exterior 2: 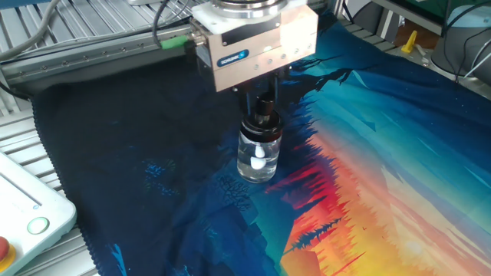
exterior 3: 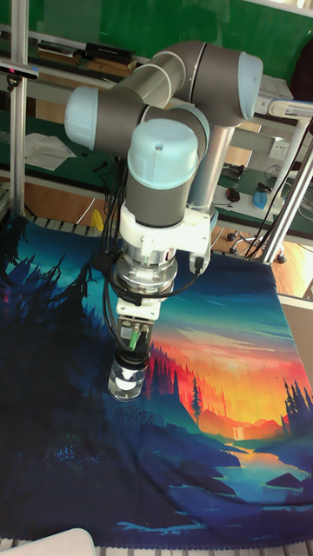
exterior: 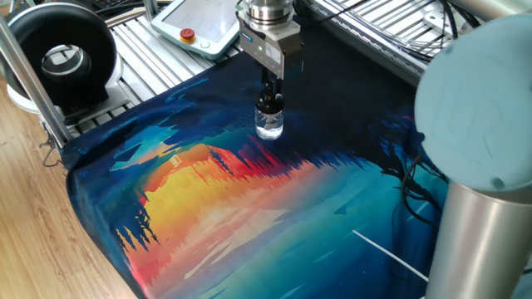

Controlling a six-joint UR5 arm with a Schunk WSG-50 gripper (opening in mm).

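A small clear glass jar (exterior 2: 258, 159) with a black lid (exterior 2: 261, 126) stands upright on the printed cloth; something white shows inside it. My gripper (exterior 2: 262, 107) points down directly over the jar, its dark fingers reaching the black top. Dark fingers against a dark lid make the gap between them unreadable, so whether they grip the top cannot be told. In exterior view 1 the jar (exterior: 268, 127) sits right beneath the gripper (exterior: 270, 93). From the far side, the jar (exterior 3: 125, 384) shows below the wrist, with the fingers mostly hidden.
The sunset-patterned cloth (exterior: 249, 224) covers the table and is largely bare around the jar. A teach pendant with a red button (exterior: 188, 35) lies at the back edge. A black round device (exterior: 66, 62) stands at the left, and a white strip (exterior: 389, 252) lies at the right.
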